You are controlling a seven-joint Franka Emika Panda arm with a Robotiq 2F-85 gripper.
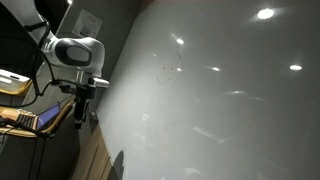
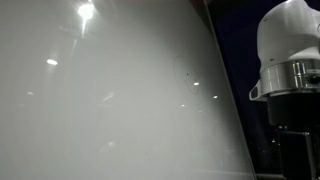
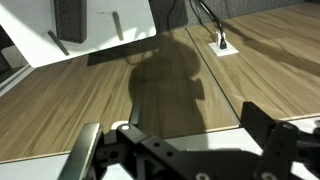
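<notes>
In the wrist view my gripper stands open along the lower edge, its dark fingers wide apart with nothing between them. Beyond the fingers, at the upper left, a white surface (image 3: 100,37) carries a dark block (image 3: 70,20) that may be an eraser. Two slim, pen-like objects lie near the block, one of them a short stick (image 3: 118,27). In exterior view 1 the gripper (image 1: 78,124) hangs beside the edge of a large whiteboard (image 1: 215,105). Exterior view 2 shows only part of the arm (image 2: 288,35) at the right edge, past the whiteboard (image 2: 110,100).
Wood-patterned surface (image 3: 90,102) fills much of the wrist view, bearing the arm's shadow. A white fitting (image 3: 223,44) with a cable stands at the upper right. A laptop (image 1: 47,117) rests on a shelf left of the arm. Faint marks (image 1: 166,77) show on the whiteboard.
</notes>
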